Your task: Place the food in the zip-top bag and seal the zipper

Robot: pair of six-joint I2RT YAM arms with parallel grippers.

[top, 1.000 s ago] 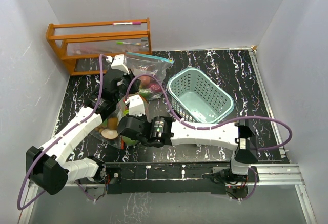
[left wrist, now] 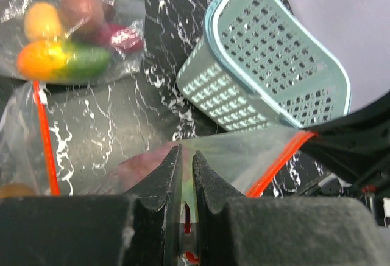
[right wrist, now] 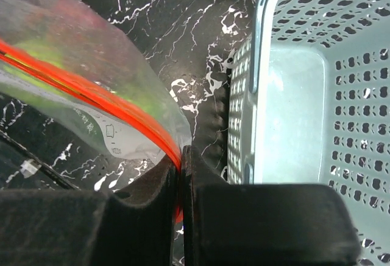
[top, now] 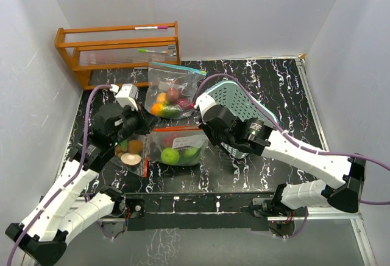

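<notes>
A clear zip bag [top: 172, 139] with a red-orange zipper is stretched between my two grippers, its zipper side up. Green food [top: 170, 156] and something reddish show inside it. My left gripper [top: 150, 127] is shut on the bag's left upper corner; red zipper shows low between its dark fingers in the left wrist view. At the opposite corner, my right gripper is shut on the end of the zipper strip [right wrist: 137, 117]. Whether the zipper is sealed along its length cannot be made out.
A pale green perforated basket [top: 234, 101], empty, stands right beside my right gripper. Behind lies a blue-zipped bag [top: 173, 92] of colourful food. Another red-zipped bag [top: 130, 152] lies left, partly under my left arm. A wooden rack [top: 116, 44] stands at the back.
My right gripper has moved right from near the left one, carrying its corner of the bag. The bag was mostly hidden under my right arm a second ago and is now in view, spread level. The left arm has shifted slightly.
</notes>
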